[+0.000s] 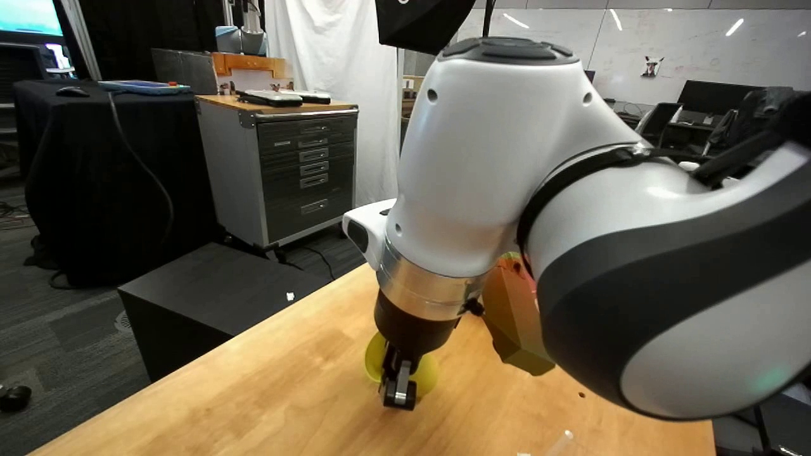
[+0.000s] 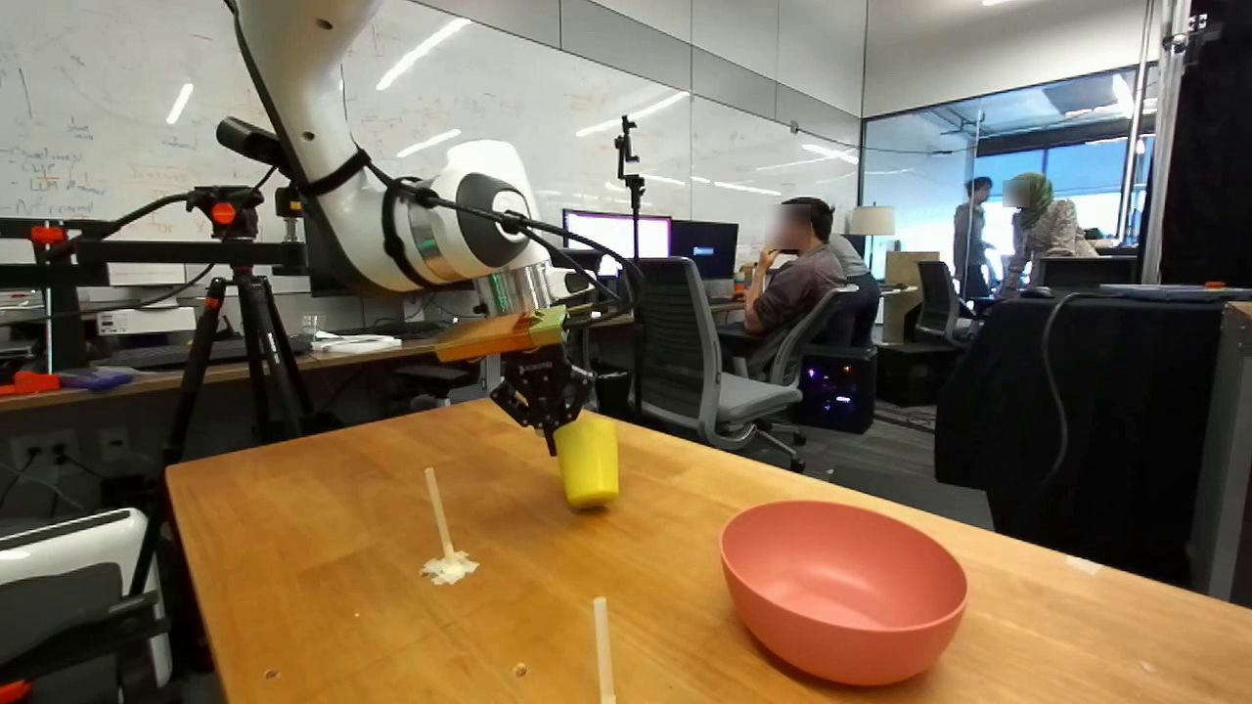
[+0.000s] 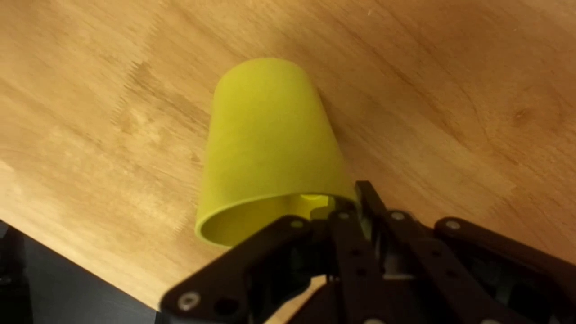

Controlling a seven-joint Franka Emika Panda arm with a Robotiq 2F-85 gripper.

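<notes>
My gripper is shut on the rim of a yellow cup [image 3: 270, 129], one finger inside the cup's mouth and the other against its outer wall. In the wrist view the mouth faces my gripper and the narrower base points away. Exterior view 2 shows the cup [image 2: 588, 463] close to upright, tilted a little, low over the wooden table [image 2: 352, 493]; whether its base touches the wood I cannot tell. My gripper [image 1: 399, 389] hides much of the cup [image 1: 427, 373] in exterior view 1.
A wide coral bowl [image 2: 842, 587] sits on the table, right of the cup in exterior view 2. One thin pale stick [image 2: 437, 514] stands taped upright; another pale stick [image 2: 603, 651] stands closer to that camera. Bare wood lies between cup and bowl.
</notes>
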